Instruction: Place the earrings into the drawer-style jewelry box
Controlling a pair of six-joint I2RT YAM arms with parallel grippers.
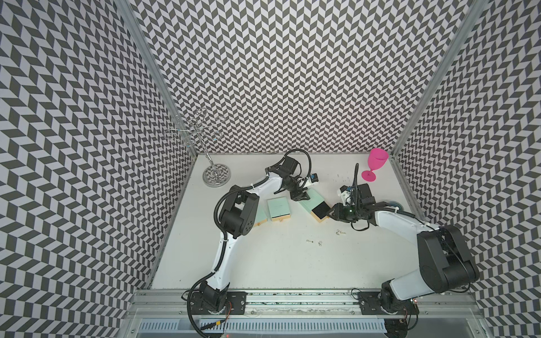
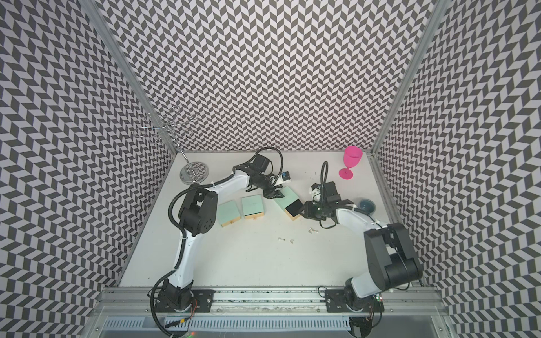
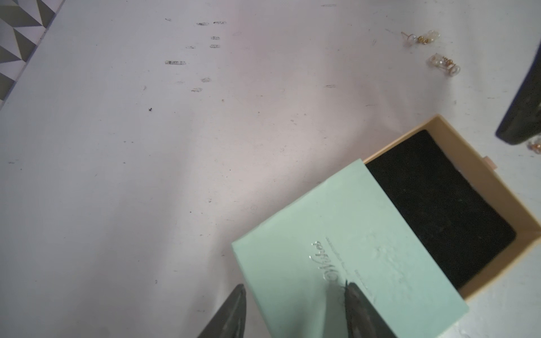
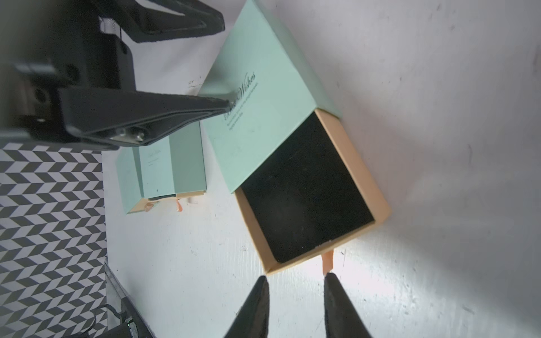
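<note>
The mint jewelry box (image 3: 343, 248) lies turned at an angle, its tan drawer (image 4: 357, 169) pulled partly out and showing a bare black pad (image 4: 307, 186). Over the closed end of the box, my left gripper has its fingers spread apart, one above the lid. Just off the drawer's front is my open right gripper, empty, with the small pull tab (image 4: 328, 262) close to one fingertip. Earrings lie loose on the table: several by the right gripper (image 1: 340, 232), two others, a first (image 1: 310, 241) and a second (image 1: 320, 243), nearer the front.
Two more mint boxes stand left of the open one, a nearer (image 2: 253, 207) and a farther (image 2: 228, 213). A silver jewelry tree (image 1: 216, 174) is back left, a pink goblet (image 1: 376, 159) back right, and a blue-grey bowl (image 2: 367, 206) behind the right arm. The front table is clear.
</note>
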